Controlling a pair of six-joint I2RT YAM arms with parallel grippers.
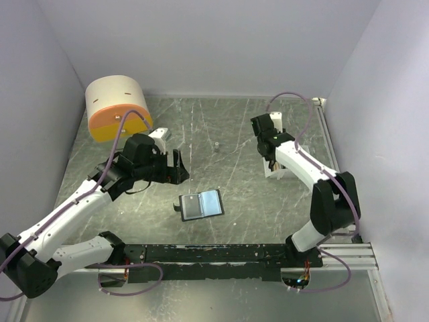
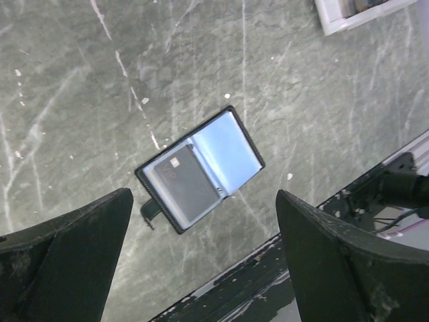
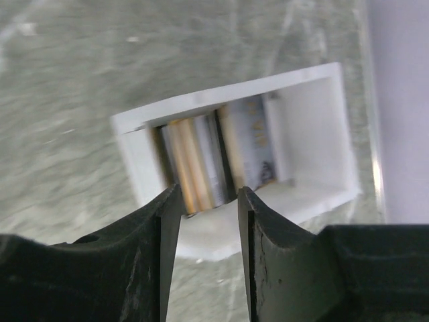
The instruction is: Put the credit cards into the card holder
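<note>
An open card holder (image 2: 228,151) with a clear pocket and a pale blue side lies on the marble table at front centre. My left gripper (image 1: 176,168) hangs open above and left of it, nothing between its fingers. A white box (image 3: 322,134) on the right holds a row of cards (image 3: 198,161), some orange, dark and grey. My right gripper is over that box, fingertips part open with nothing seen between them; in the top view the arm hides much of the box.
A rounded cabinet (image 1: 114,100) with orange and yellow drawers stands at the back left. A small object (image 1: 216,147) sits at back centre. Walls bound the sides and back; the middle of the table is mostly clear.
</note>
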